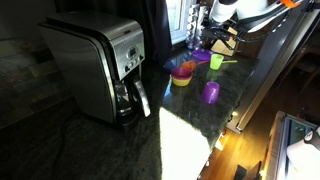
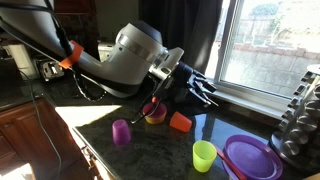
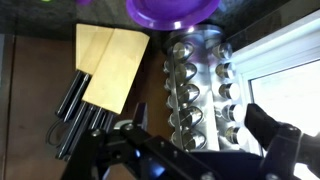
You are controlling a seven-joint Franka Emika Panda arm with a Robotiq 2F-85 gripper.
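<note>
My gripper stands open, its two dark fingers spread wide with nothing between them. In exterior view 2 the gripper (image 2: 210, 90) hangs above the counter in front of the window, clear of the dishes. Below and around it are an orange cup (image 2: 181, 121) lying tilted, a pink bowl (image 2: 155, 114), a green cup (image 2: 203, 155) and a purple cup (image 2: 121, 132). A purple plate (image 2: 262, 160) lies at the right with a red utensil (image 2: 232, 167) at its edge. The wrist view shows the plate (image 3: 172, 8) at its top edge.
A metal spice rack (image 3: 196, 85) stands beside the window, facing my fingers. Near it is a wooden knife block (image 3: 115, 70) with black handles. The coffee maker (image 1: 100, 65) occupies the other end. Dark counter (image 1: 185, 130) lies free in front of it.
</note>
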